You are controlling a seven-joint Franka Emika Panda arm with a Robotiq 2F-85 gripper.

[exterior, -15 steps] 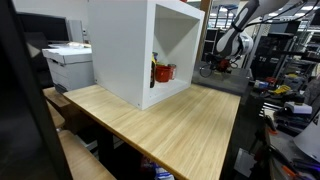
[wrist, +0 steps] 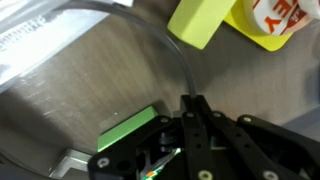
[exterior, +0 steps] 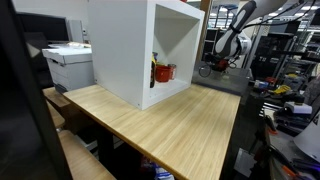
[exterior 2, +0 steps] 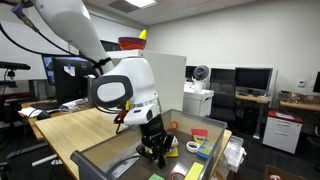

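In the wrist view my gripper is shut on a thin grey cord (wrist: 178,48), which arcs away to the upper left. What the cord belongs to cannot be told. Beneath lies the grey floor of a bin (wrist: 115,75). Exterior view 2 has the white arm (exterior 2: 125,92) bent down, with the dark gripper (exterior 2: 154,158) low inside the bin. The arm (exterior: 240,46) also shows small at the far right of exterior view 1.
A yellow block (wrist: 198,20), a red-and-white item (wrist: 272,14) and a green item (wrist: 127,130) lie around the gripper. The wooden table (exterior: 165,125) has clear room beside the white cabinet (exterior: 122,55), which holds a red container (exterior: 162,73).
The distant arm's upper link has stayed in about the same place in exterior view 1. The table and cabinet look the same.
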